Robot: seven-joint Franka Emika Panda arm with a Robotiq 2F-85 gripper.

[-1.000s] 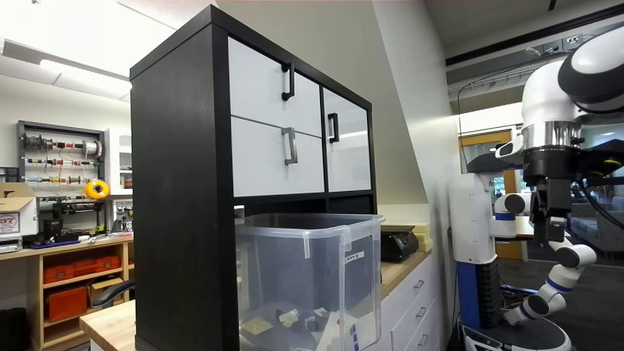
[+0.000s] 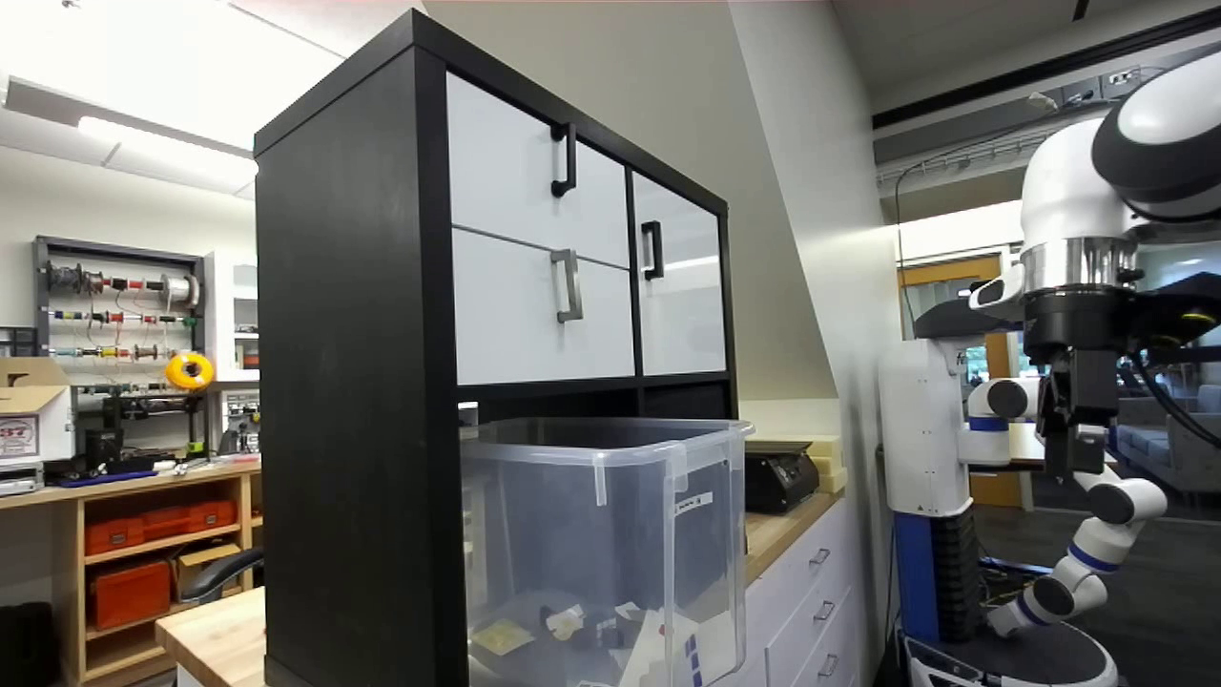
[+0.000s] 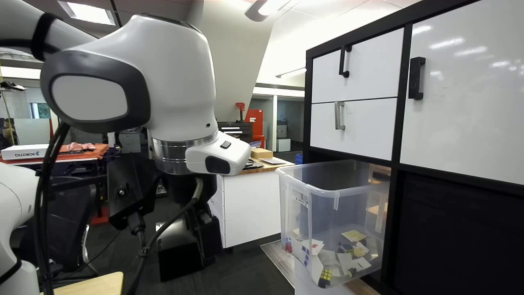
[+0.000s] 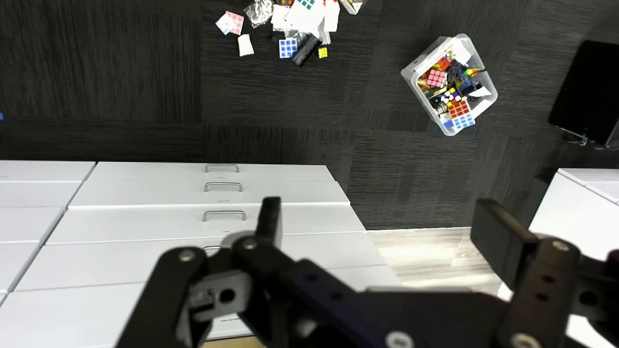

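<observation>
My gripper is open, its two black fingers wide apart with nothing between them. In exterior view 1 it hangs pointing down at the right [image 2: 1076,429], well clear of the black-framed cabinet [image 2: 343,343]. The cabinet's white fronts look closed: an upper-left drawer with a black handle [image 2: 564,160], a lower-left one with a silver handle [image 2: 568,286], and a door with a black handle [image 2: 652,250]. A clear plastic bin [image 3: 335,189] stands before the cabinet, with puzzle cubes and paper pieces at its bottom.
White drawers [image 4: 191,223] with silver handles lie below my gripper in the wrist view. Farther off, a small bin [image 4: 488,95] of cubes and loose items rests on the dark floor. Another robot [image 2: 929,435] stands behind my arm.
</observation>
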